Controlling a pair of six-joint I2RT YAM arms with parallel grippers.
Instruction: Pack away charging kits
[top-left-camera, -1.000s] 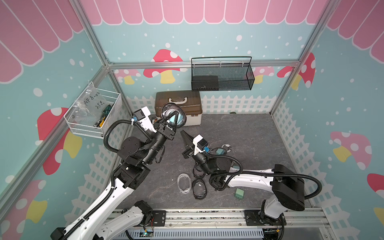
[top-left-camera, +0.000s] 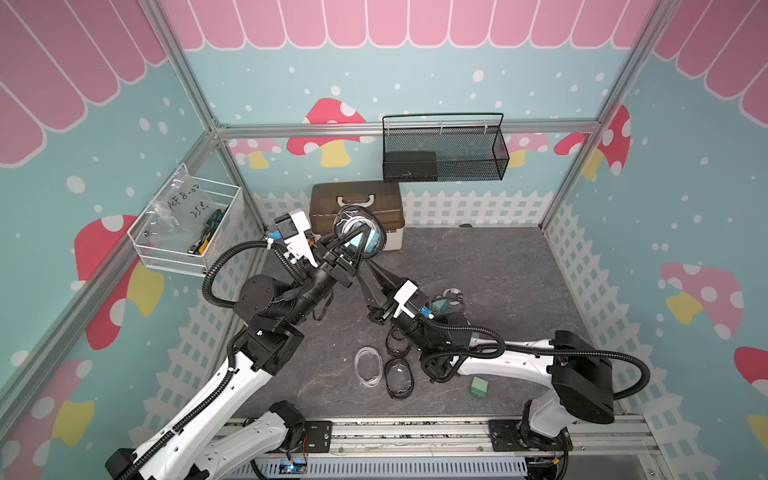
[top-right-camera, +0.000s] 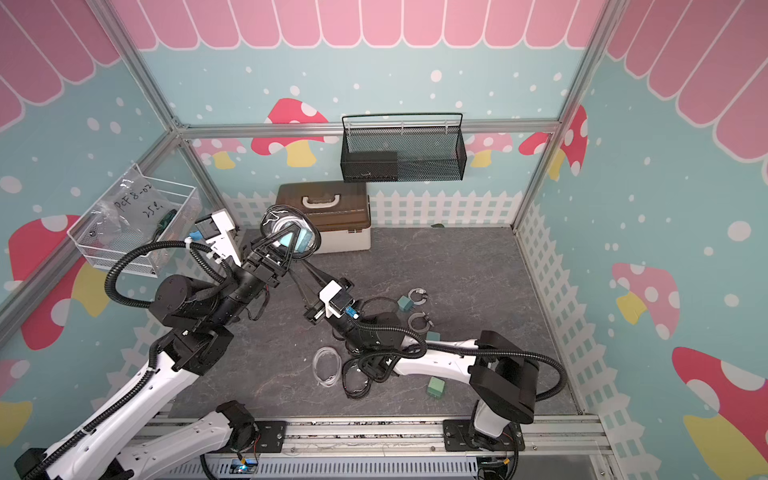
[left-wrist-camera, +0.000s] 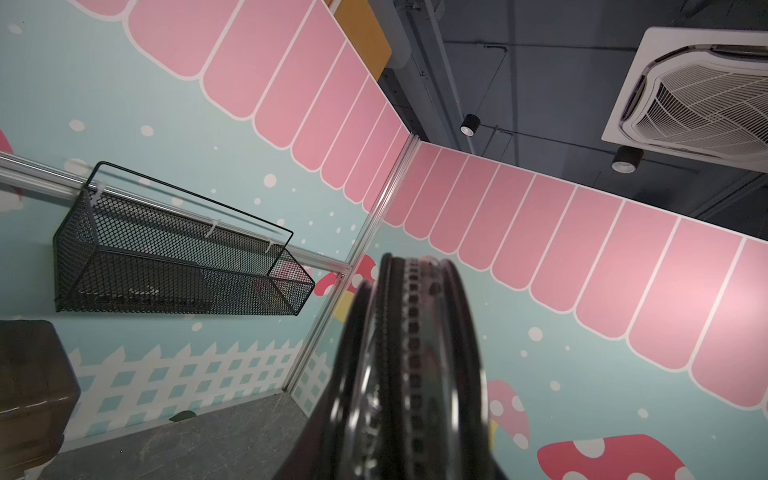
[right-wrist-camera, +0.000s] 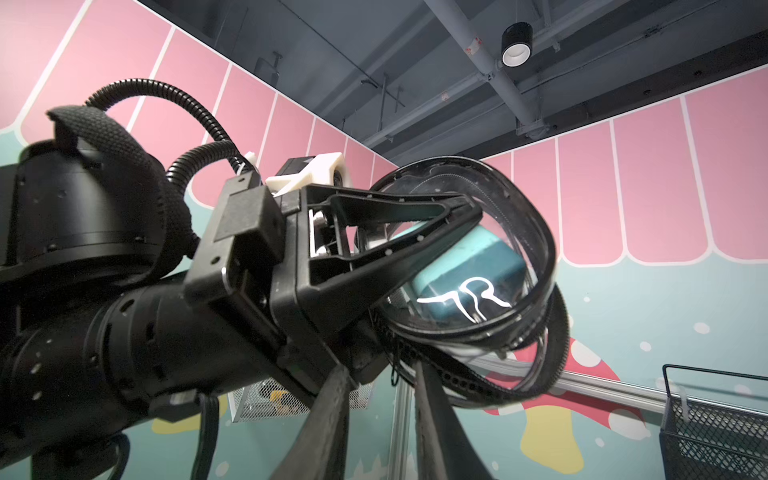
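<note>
A round clear case with a black rim, a teal block and a cable inside, hangs in the air, my left gripper shut on it. In the left wrist view the case's edge faces the camera, showing a zipper. A toothed zipper band curves along its underside in the right wrist view; whether it is fully closed I cannot tell. Just below the case, my right gripper is open, its fingertips close beneath a small dangling zipper pull. No contact with the pull is clear.
Cable coils, some black and some white or grey, lie on the grey floor with green blocks. A brown-lidded box stands behind the case. A black mesh basket hangs on the back wall. The floor's right side is clear.
The left gripper and case have shifted slightly right. My right gripper has opened wider, and its fingertips have come closer to the case from below.
</note>
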